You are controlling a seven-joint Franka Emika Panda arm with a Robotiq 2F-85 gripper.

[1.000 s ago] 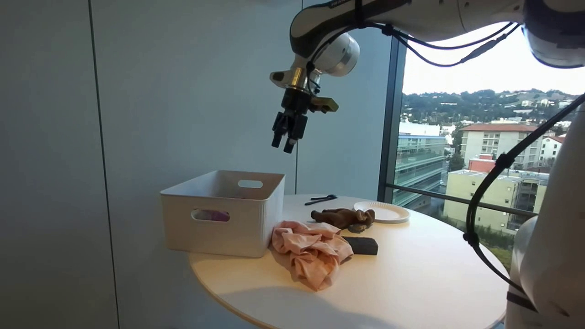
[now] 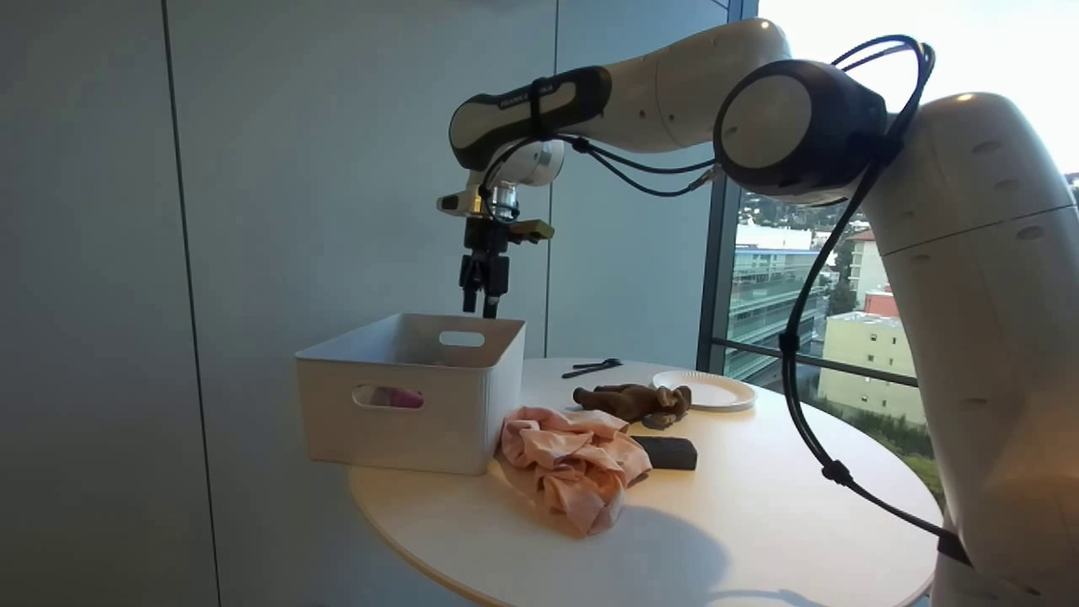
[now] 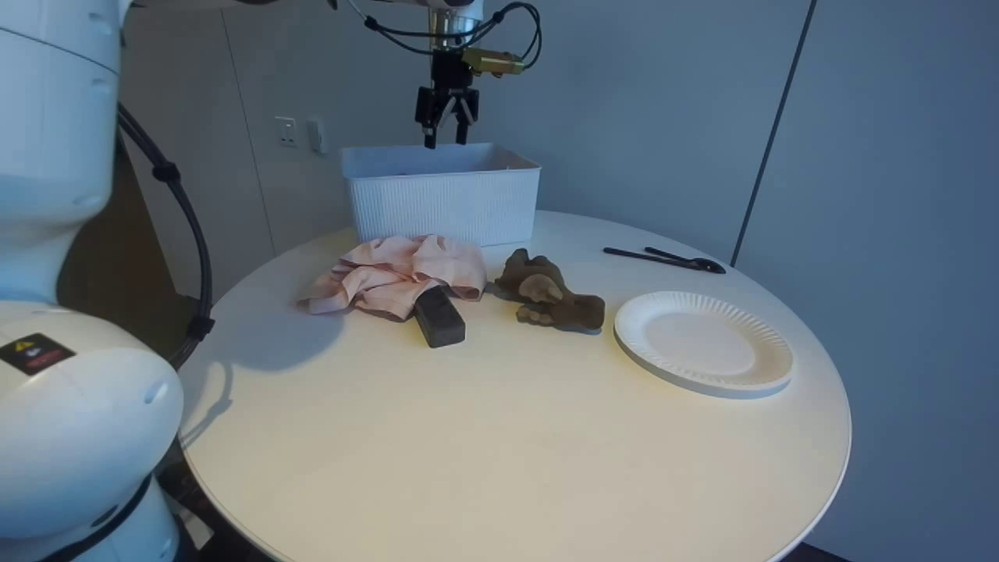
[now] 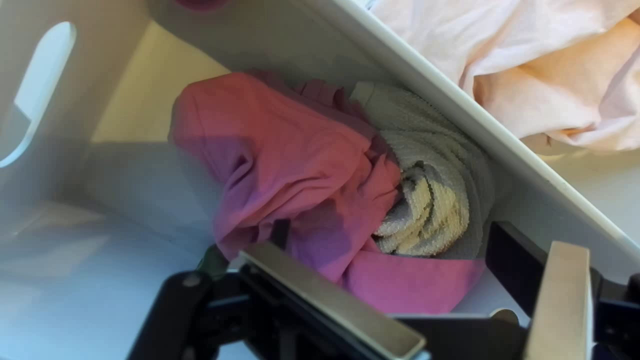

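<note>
My gripper (image 2: 480, 308) stands open above the white bin (image 2: 394, 445), its fingers pointing down with nothing held between them. In the second exterior view, the gripper (image 3: 446, 140) shows at the level of the bin's rim. Looking into the bin from the wrist, I see a crumpled pink cloth (image 4: 288, 156) on the floor, beside a grey-white towel (image 4: 429, 162). Something dark green (image 4: 213, 263) peeks out by the pink cloth, mostly hidden by my left finger. Outside, against the bin, lies a peach cloth (image 2: 571, 460) in a heap.
A black block (image 3: 438, 317) touches the peach cloth. Beside it lie a brown plush toy (image 3: 552, 295), a white paper plate (image 3: 702, 342) and black utensils (image 3: 670, 259). The table's front half (image 3: 524, 459) is bare. The bin's walls rise around its contents.
The arm has reached farther out and down, bringing my gripper left and lower, from high beside the bin to just over its opening. The objects on the table have not moved.
</note>
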